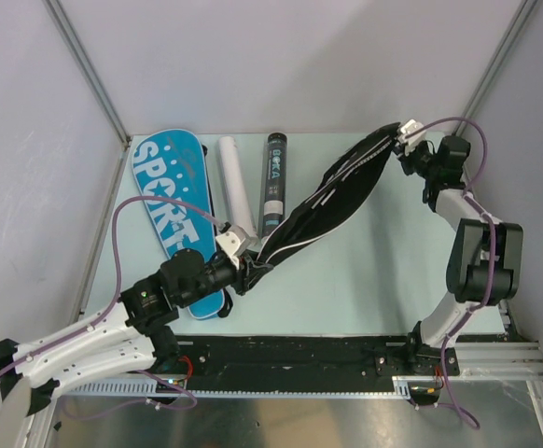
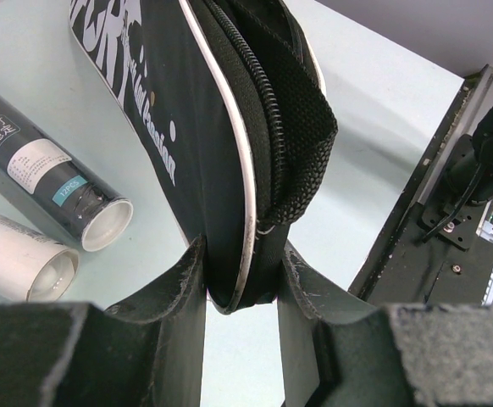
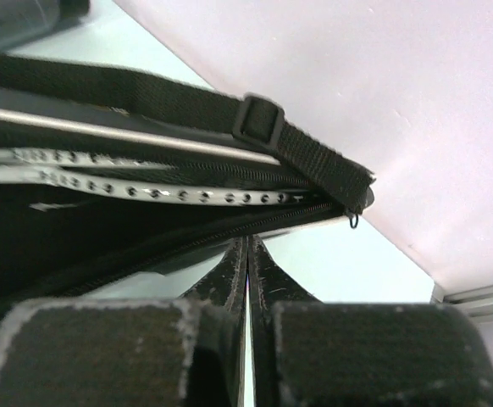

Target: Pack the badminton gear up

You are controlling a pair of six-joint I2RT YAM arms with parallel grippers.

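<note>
A long black racket bag (image 1: 332, 196) with white trim stretches diagonally across the table between my two grippers. At its near end, my left gripper (image 1: 255, 269) has the bag's narrow tip between its fingers. The left wrist view shows the black bag (image 2: 204, 110) touching both fingers (image 2: 183, 275), with an open zipper fold above them. At the far end is my right gripper (image 1: 404, 147), shut. In the right wrist view, its closed fingertips (image 3: 247, 242) meet at the bag's zipper edge, below a black strap (image 3: 314, 157); nothing thick shows between them.
A blue SPORT bag (image 1: 174, 210) lies at the left. Beside it are a white shuttlecock tube (image 1: 237, 187) and a black BOKA tube (image 1: 273, 182). The table's (image 1: 393, 280) front right is clear; walls stand at the back and sides.
</note>
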